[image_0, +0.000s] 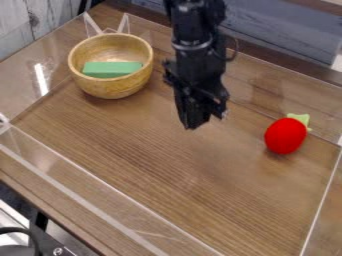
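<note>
My gripper (195, 106) hangs at the middle of the camera view, above the wooden table (160, 200). Its black fingers point down; I see no object between them. A tan bowl (110, 42) at the upper left holds a green block (112, 69). A red oval object (286, 135) lies on the right, apart from the gripper, with a small pale green piece behind it.
The front and middle of the table are bare. A grey edge (307, 55) runs along the back right, and a black cable lies at the lower left corner.
</note>
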